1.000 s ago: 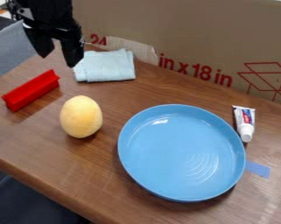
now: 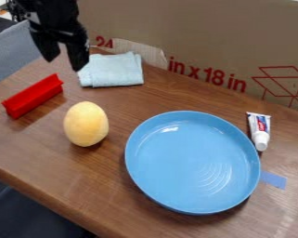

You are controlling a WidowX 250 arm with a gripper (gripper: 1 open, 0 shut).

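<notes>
The black gripper (image 2: 60, 56) hangs at the top left, open, with nothing visible between its fingers, above and behind a red bar-shaped object (image 2: 34, 97). A folded light blue cloth (image 2: 111, 72) lies just to its right. A round pale yellow object (image 2: 85, 125) sits in the left middle of the table. A large blue plate (image 2: 192, 163) fills the right middle. A toothpaste tube (image 2: 259, 131) lies at the right, beside the plate.
The wooden table (image 2: 114, 200) has clear room at the front left and between cloth and plate. A cardboard box (image 2: 213, 42) forms a wall along the back. A piece of blue tape (image 2: 273, 178) is at the right.
</notes>
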